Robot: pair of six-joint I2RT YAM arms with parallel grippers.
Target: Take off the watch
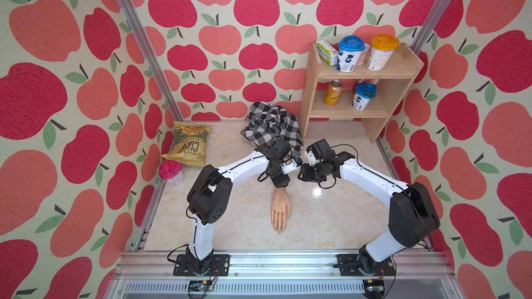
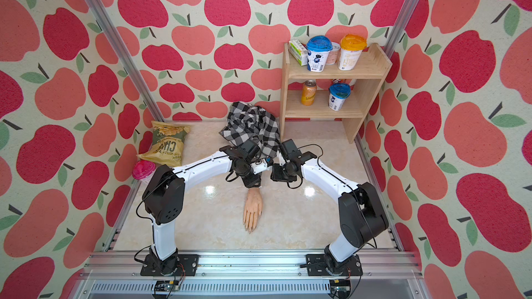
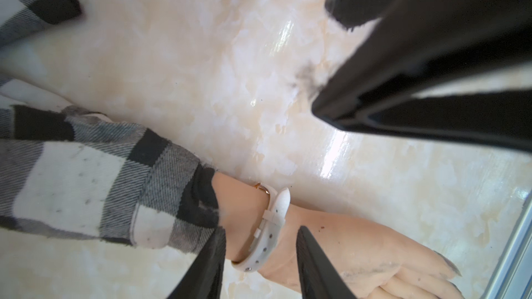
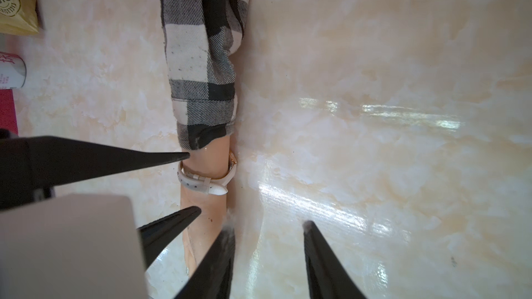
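Observation:
A white watch strap circles the wrist of a mannequin hand, its buckle side facing up in the left wrist view. The strap's tip is threaded through a loop and a gold-coloured metal piece shows at one side. My left gripper hovers over the strap, fingers apart, one on either side of it, holding nothing. In the right wrist view the watch lies left of my right gripper, which is open over bare table. The watch face is hidden under the wrist or out of sight.
A black-and-white checked sleeve covers the forearm above the watch. The left gripper stands close beside the right one. A chips bag and a pink-lidded cup sit at left; a wooden shelf stands behind. The table's right side is clear.

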